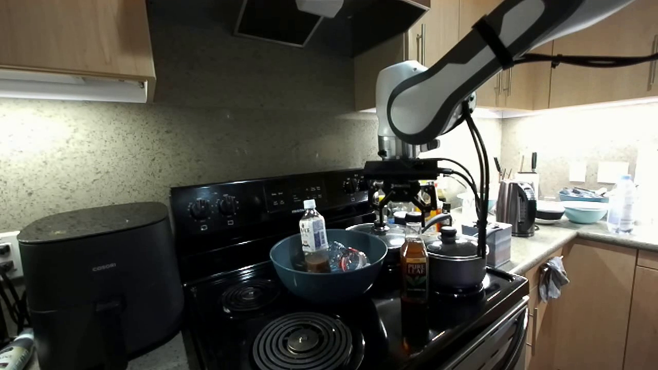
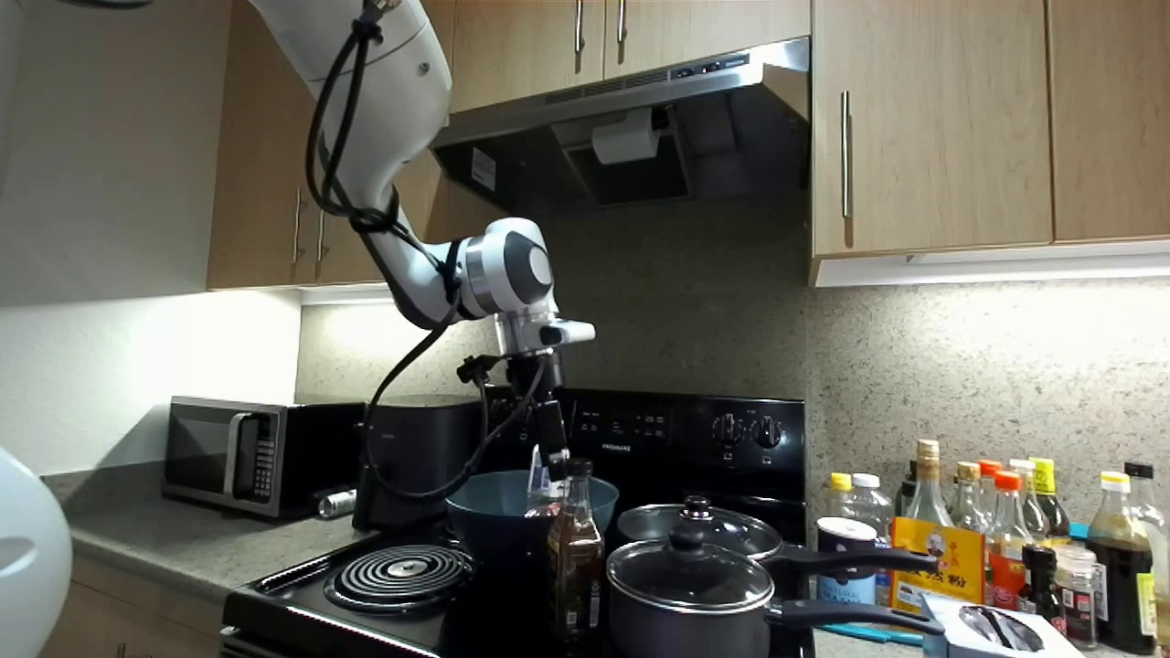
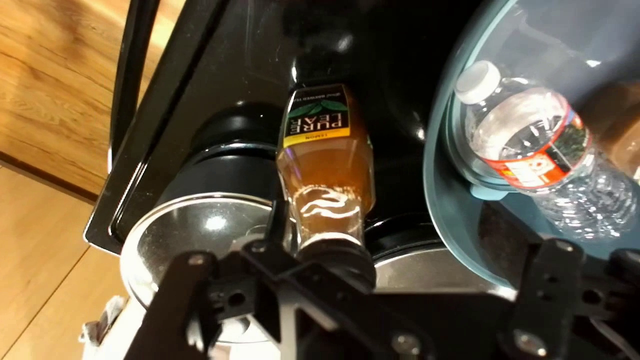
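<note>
A Pure Leaf tea bottle (image 1: 414,265) with a dark cap stands upright on the black stovetop, beside the blue bowl (image 1: 327,280). My gripper (image 1: 404,206) is open, its fingers spread wide around the level of the bottle's cap and above. In the wrist view the bottle (image 3: 327,156) lies close to the left finger (image 3: 277,225), while the other finger (image 3: 504,237) reaches over the bowl's rim. Inside the bowl are a white-capped bottle (image 1: 314,231) tilted against the side and a clear crumpled plastic bottle with a red label (image 3: 534,168).
A lidded grey pot (image 1: 457,262) sits right beside the tea bottle, and a lidded pan (image 2: 696,526) is behind it. Their handles point toward the counter of sauce bottles. The air fryer (image 1: 102,271) stands at the left. The front-left burner (image 1: 302,342) is bare.
</note>
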